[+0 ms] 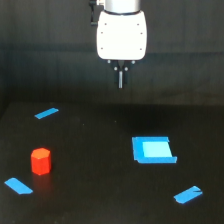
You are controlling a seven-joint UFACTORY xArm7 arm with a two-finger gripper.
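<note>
My gripper (121,84) hangs high above the far edge of the black table, below the white hand (121,37). Its thin dark fingers show as one narrow strip, close together, with nothing seen between them. At the left of the table stands a small red block (40,161), well away from the gripper. A pale light blue square (157,149) framed by blue tape (139,150) lies right of centre, nearer the camera than the gripper.
Single strips of blue tape lie at the far left (46,113), the near left (18,186) and the near right (188,195). Between the red block and the taped square the table (90,160) is bare. A dark curtain (50,65) hangs behind.
</note>
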